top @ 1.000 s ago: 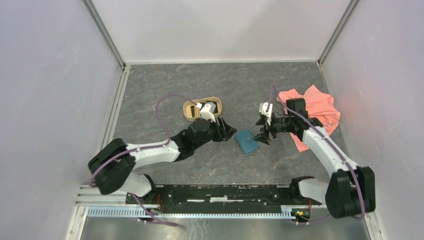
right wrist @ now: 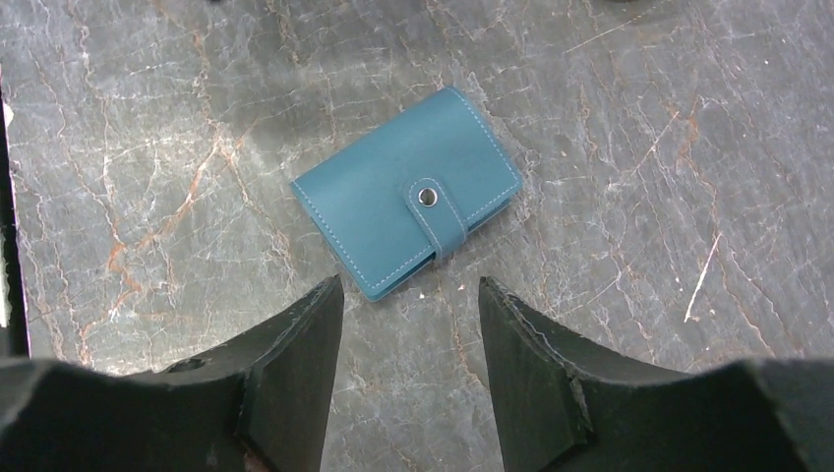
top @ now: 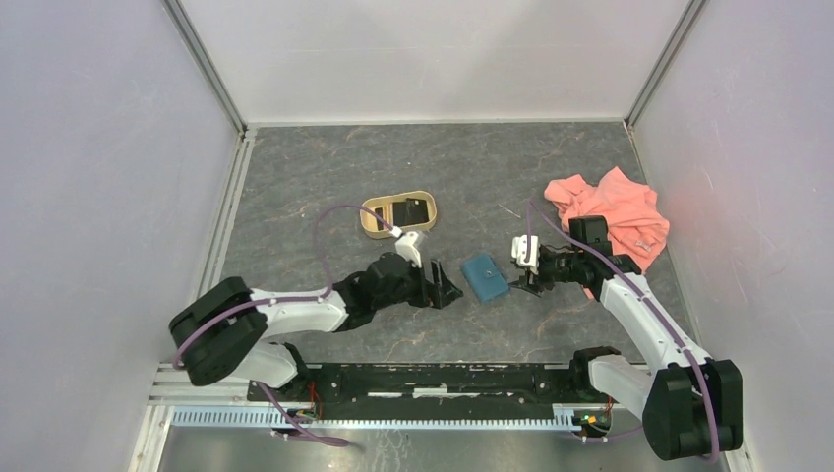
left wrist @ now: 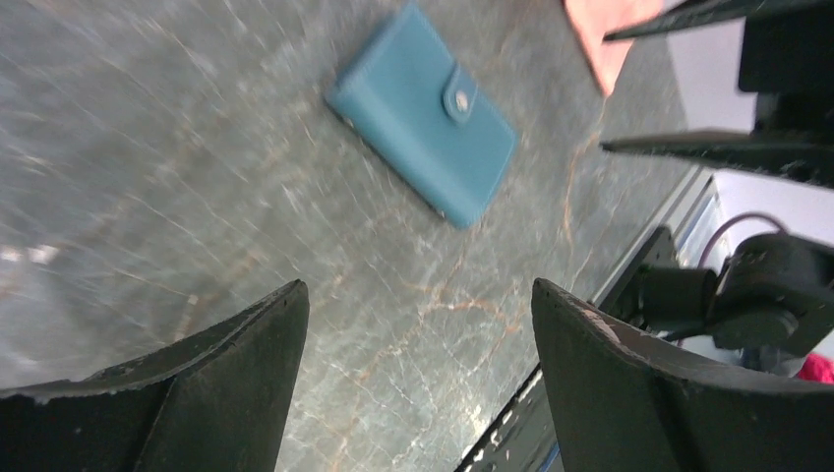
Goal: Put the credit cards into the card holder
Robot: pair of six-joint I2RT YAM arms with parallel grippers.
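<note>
A blue snap-closed card holder (top: 483, 277) lies flat on the grey table between my two grippers; in the right wrist view the holder (right wrist: 374, 216) shows its strap and metal snap. My left gripper (top: 443, 285) is just left of it, low over the table, open with bare table between its fingers. My right gripper (top: 521, 280) is just right of it, also open, the holder lying ahead of its fingertips (right wrist: 511, 315). A tan tray (top: 430, 203) behind holds dark and tan flat items; whether these are cards I cannot tell.
A crumpled salmon cloth (top: 629, 202) lies at the back right, partly behind the right arm. The back of the table (top: 325, 162) is otherwise clear. Walls stand close on both sides, and a black rail runs along the front edge.
Over the last second my left gripper moved slightly toward the front edge, beside the holder. My right gripper shifted slightly right and down in the top view. The holder has not moved.
</note>
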